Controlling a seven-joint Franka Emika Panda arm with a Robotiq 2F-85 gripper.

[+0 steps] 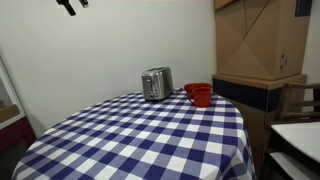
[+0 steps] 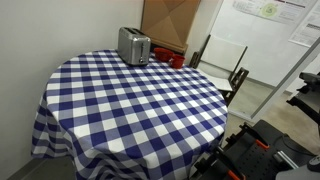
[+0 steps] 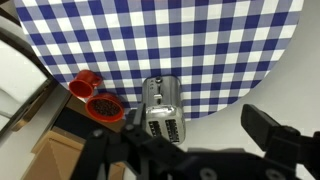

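Note:
My gripper (image 1: 77, 7) hangs high above the left part of the table, at the top edge of exterior view 1. In the wrist view its fingers stand wide apart, with nothing held between them; the gripper is open. A silver toaster (image 1: 157, 84) stands upright on the checked cloth near the back, well away from the gripper. Beside it are two red cups, the nearer one (image 1: 202, 96) partly covering the other. From above, one red cup (image 3: 82, 84) and the second red cup (image 3: 104, 107) lie close together by the toaster (image 3: 163, 110).
A blue-and-white checked cloth (image 2: 120, 100) covers the round table, mostly bare at its middle and front. Cardboard boxes (image 1: 245, 45) are stacked behind the cups. A chair (image 2: 222, 65) stands past the table's far right side.

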